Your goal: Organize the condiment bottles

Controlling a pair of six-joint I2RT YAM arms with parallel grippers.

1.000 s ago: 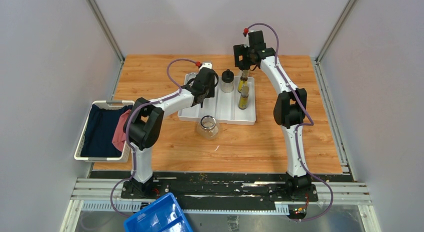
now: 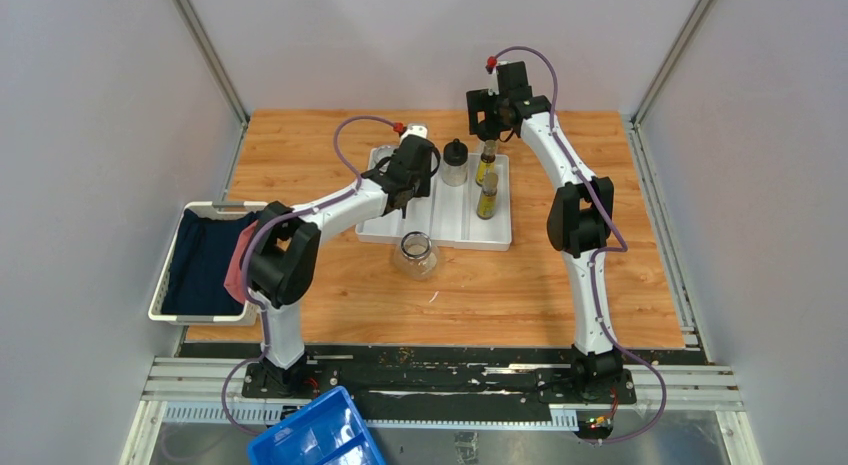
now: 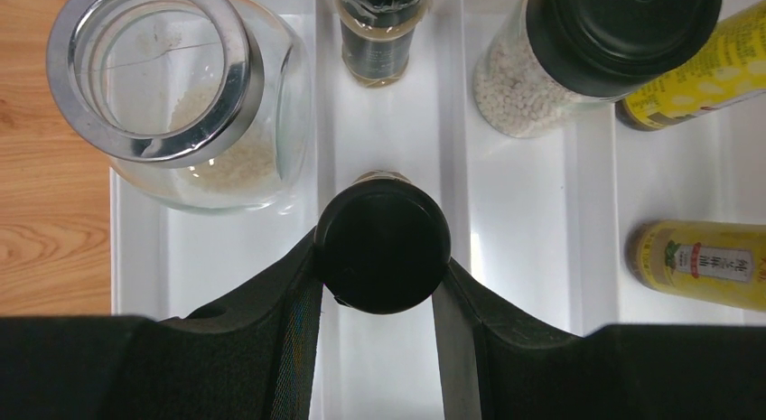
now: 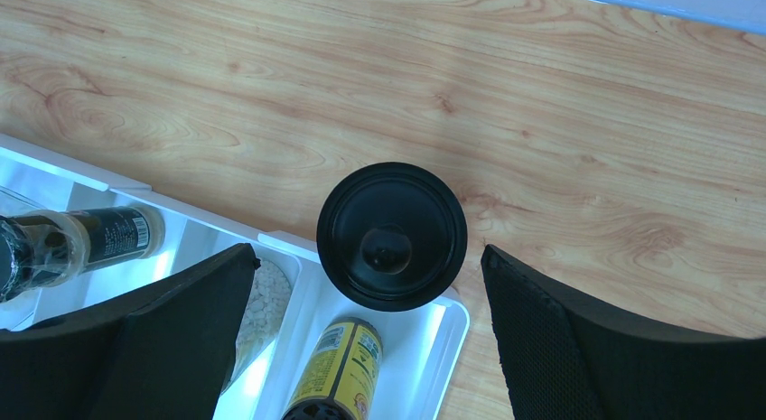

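My left gripper is shut on a black-capped bottle (image 3: 382, 244) above the white tray (image 2: 440, 235). A steel-rimmed glass jar (image 3: 217, 158), a dark bottle (image 3: 378, 50) and a black-lidded jar of white grains (image 3: 524, 86) stand around it; yellow bottles (image 3: 686, 262) are in the right compartment. My right gripper is open around a round black lid (image 4: 391, 235) at the tray's back right corner; whether it touches is unclear.
An empty glass jar (image 2: 416, 260) stands in front of the tray. A basket with cloths (image 2: 200, 275) is at the left. The front and right of the wooden table (image 2: 500, 305) are mostly clear.
My left arm has shifted very slightly; the right arm and the objects look unchanged.
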